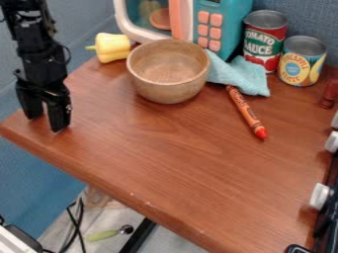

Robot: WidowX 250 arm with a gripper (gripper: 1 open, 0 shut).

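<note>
My black gripper (pixel 45 113) hangs low over the left edge of the wooden table (pixel 158 178), left of a wooden bowl (pixel 168 74). Its two fingers point down; whether anything is between them is hard to tell. A red crayon (pixel 247 112) lies right of the bowl, partly beside a light blue cloth (pixel 240 74). A yellow object (pixel 111 46) sits behind the bowl on the left.
A teal toy microwave (pixel 222 25), a tomato can (pixel 263 40) and a second can (pixel 302 61) stand at the back. A small red bottle (pixel 330 95) and appliance parts line the right edge. The table's middle and front are clear.
</note>
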